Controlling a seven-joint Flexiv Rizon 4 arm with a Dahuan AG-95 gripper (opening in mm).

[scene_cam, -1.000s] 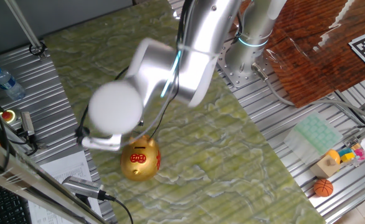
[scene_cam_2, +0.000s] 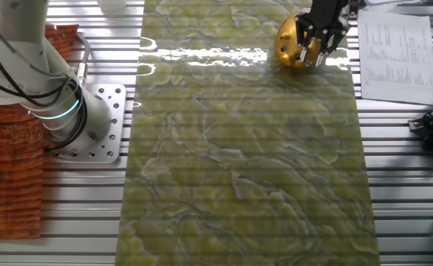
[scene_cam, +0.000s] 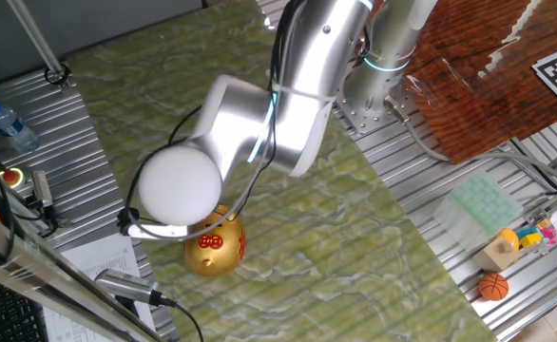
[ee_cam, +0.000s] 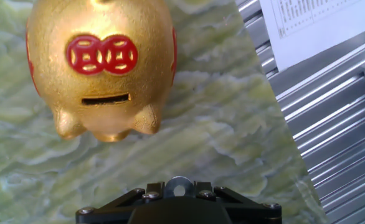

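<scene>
A golden piggy bank (ee_cam: 101, 56) with red coin emblems and a dark slot (ee_cam: 106, 99) stands upright on the green mat, at the upper left of the wrist view. My gripper is at the bottom of that view, its fingers shut on a small round silver disc (ee_cam: 180, 182), coin-like, standing on edge. Seen in exterior view 2, the gripper is close beside or above the golden bank (scene_cam_2: 289, 46); the exact gap cannot be told. The arm's round white wrist hides the gripper in exterior view 1, where the bank (scene_cam: 214, 255) is partly covered.
Printed paper (scene_cam_2: 398, 55) lies beside the mat on the slatted metal table. Exterior view 1 shows a water bottle (scene_cam: 12, 126) at the left and a pale green box (scene_cam: 476, 204) with small toys at the right. Most of the green mat (scene_cam_2: 239, 170) is bare.
Over the last second the arm's wrist has shifted slightly right and down in exterior view 1, covering the bank's slot there. The arm has moved a little in the last second. The bank stays put.
</scene>
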